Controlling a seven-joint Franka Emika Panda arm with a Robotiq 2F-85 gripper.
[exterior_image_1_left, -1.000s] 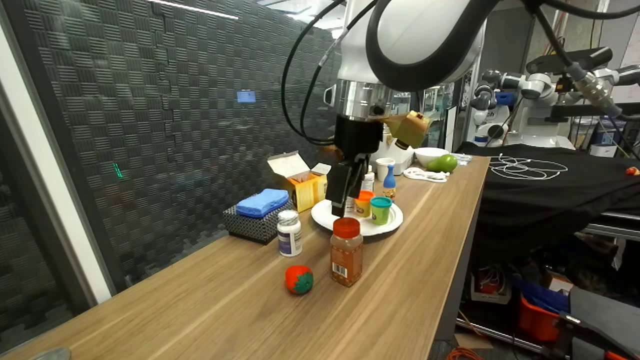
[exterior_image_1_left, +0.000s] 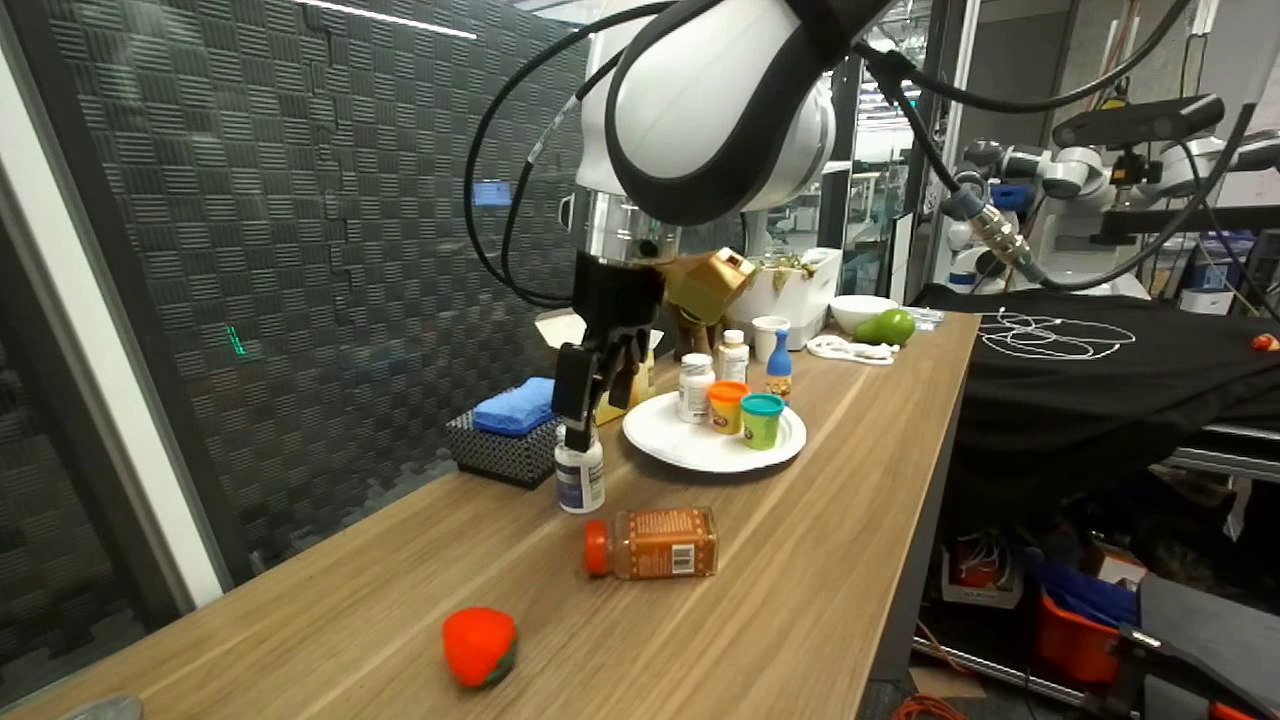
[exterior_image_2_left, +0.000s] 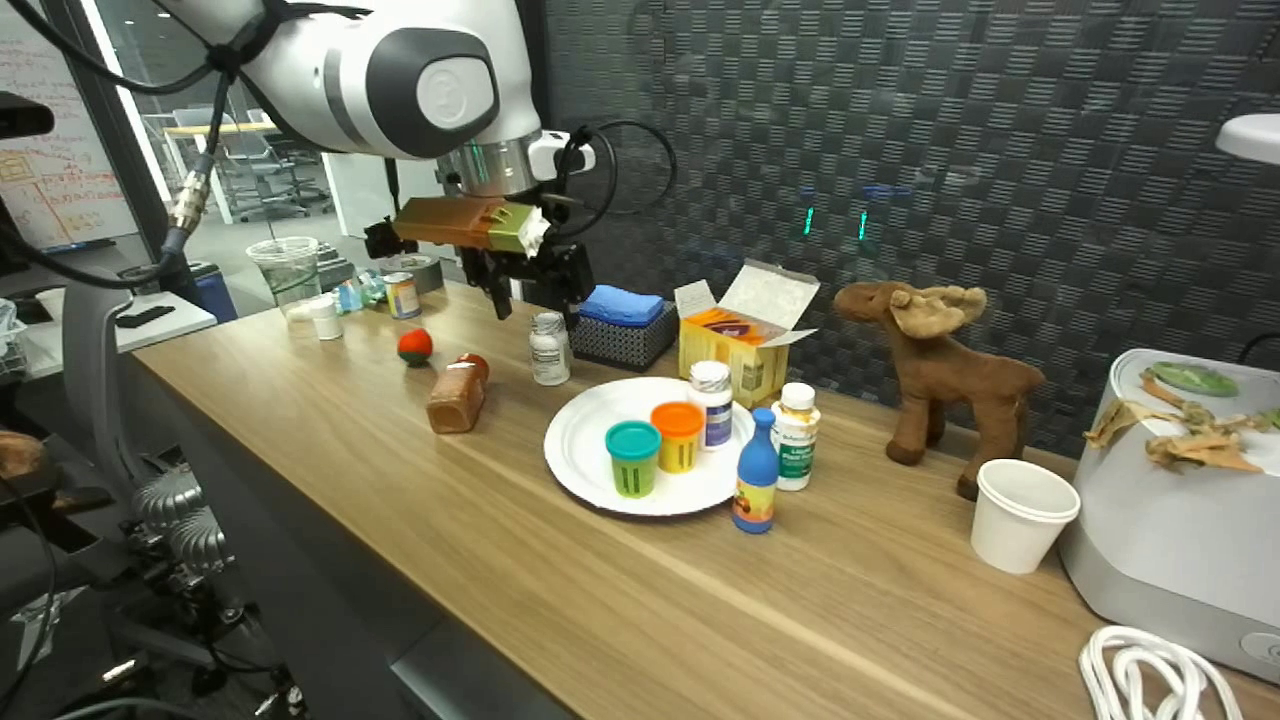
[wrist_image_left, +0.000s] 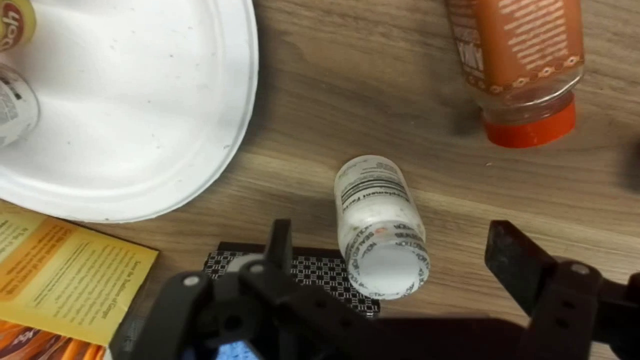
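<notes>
My gripper stands open above a white supplement bottle (wrist_image_left: 378, 204). In the wrist view the bottle's sealed white cap shows between the spread fingers, touching neither. The bottle is upright on the table, left of the white plate (exterior_image_2_left: 576, 462) in exterior view 2. An orange-labelled jar with a red lid (exterior_image_1_left: 660, 544) lies on its side near it. Farther toward the camera in exterior view 1 rests a red toy strawberry (exterior_image_1_left: 477, 646). On the plate are an orange-lidded tub (exterior_image_2_left: 678, 438), a teal-lidded tub (exterior_image_2_left: 632, 460) and another white bottle (exterior_image_2_left: 711, 406).
Close behind the bottle is a black patterned box (exterior_image_1_left: 498, 454) with a blue cloth (exterior_image_1_left: 516, 406) on it. An open yellow carton (exterior_image_2_left: 732, 360), a blue bottle (exterior_image_2_left: 756, 474) and a plush moose (exterior_image_2_left: 960, 378) stand around the plate. The table's front strip has a coiled white cable at the right in exterior view 2.
My arm has shifted left in exterior view 1, from over the jar to over the bottle. The jar, upright before, is now on its side; the strawberry has moved toward the camera and left.
</notes>
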